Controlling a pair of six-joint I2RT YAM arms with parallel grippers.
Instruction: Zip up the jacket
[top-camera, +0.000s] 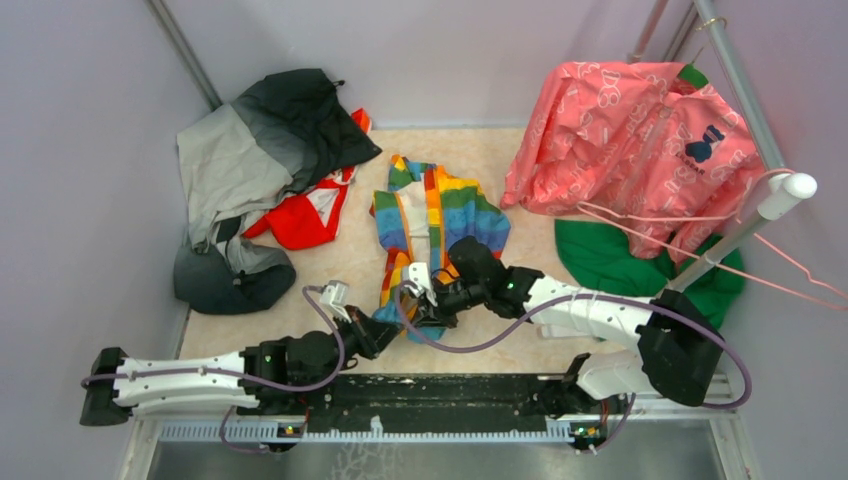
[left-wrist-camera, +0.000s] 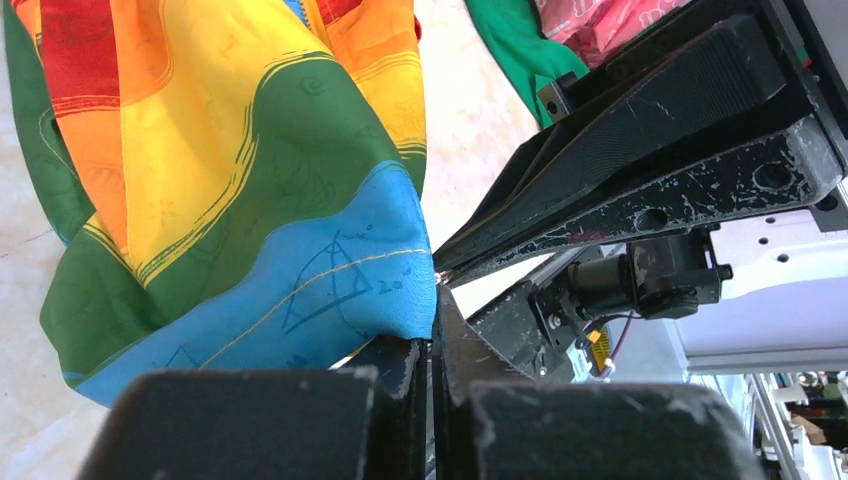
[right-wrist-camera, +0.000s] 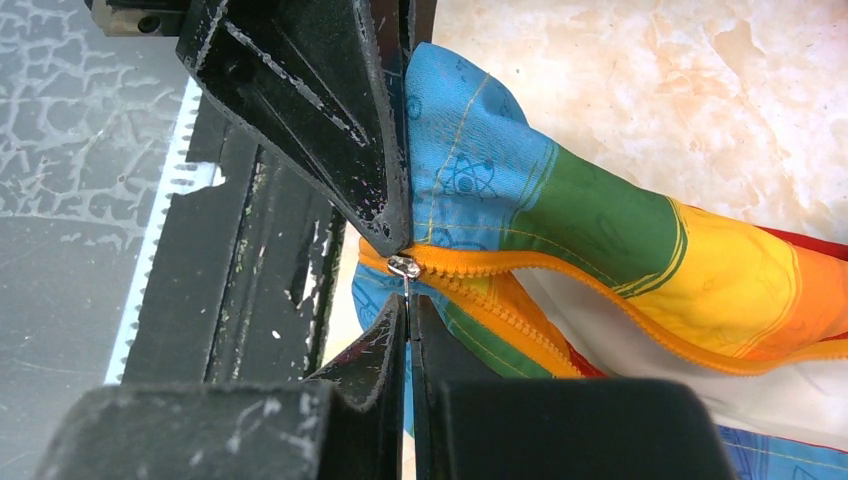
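The rainbow jacket (top-camera: 455, 205) lies open on the table, hem toward me. In the right wrist view its orange zipper (right-wrist-camera: 560, 268) runs to a metal slider (right-wrist-camera: 404, 266) at the blue hem, where my right gripper is shut on the pull tab. My left gripper is shut at the jacket's blue hem corner (left-wrist-camera: 390, 280); whether cloth is between its fingertips is partly hidden, though the hem rises to them. In the top view both grippers meet at the hem's lower end, close beside each other.
Grey and black clothes (top-camera: 250, 170) with red ones lie at the left. A pink jacket (top-camera: 620, 140), green cloth (top-camera: 610, 250), pink hangers and a white rack post (top-camera: 730, 245) crowd the right. Bare table shows around the rainbow jacket.
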